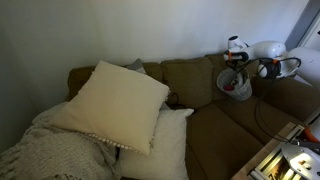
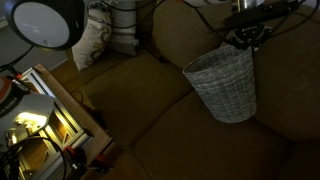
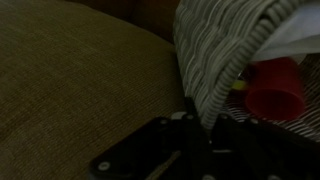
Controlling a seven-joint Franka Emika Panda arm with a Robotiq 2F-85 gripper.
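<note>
A grey woven basket (image 2: 222, 85) leans at a tilt over the couch seat in exterior view 2, and whether its base touches the cushion I cannot tell. My gripper is shut on the rim of this basket (image 3: 215, 55), whose striped wall runs up the wrist view. Inside lie a red cup-like object (image 3: 274, 90) and something white (image 3: 295, 38). From exterior view 1 the gripper (image 1: 237, 62) shows at the top of the basket (image 1: 234, 84), near the couch's right end; its fingertips are too small to make out there.
The brown couch back (image 1: 190, 82) stands close behind the basket. Large cream pillows (image 1: 118, 103) and a knitted blanket (image 1: 55, 160) fill the left side. Open seat cushion (image 1: 212, 140) lies between pillows and basket. A wooden table edge (image 1: 262, 158) is at front right.
</note>
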